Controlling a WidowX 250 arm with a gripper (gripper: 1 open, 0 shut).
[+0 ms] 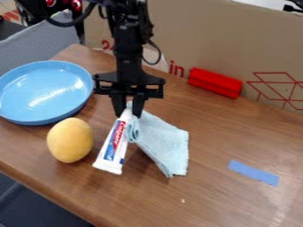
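My black gripper (128, 104) is at the middle of the table, shut on the light blue cloth (166, 144) near its upper left corner, where the white toothpaste tube (113, 149) also meets it; whether the tube itself is held is unclear. The tube slants down-left from the fingers. A yellow oval object (70, 140) lies left of the tube. A blue plate (42, 90) sits at the far left.
A red block (214, 82) lies at the back before a cardboard wall (243, 49). A blue tape strip (252, 173) is on the right. The wooden table (178, 199) is clear at front right.
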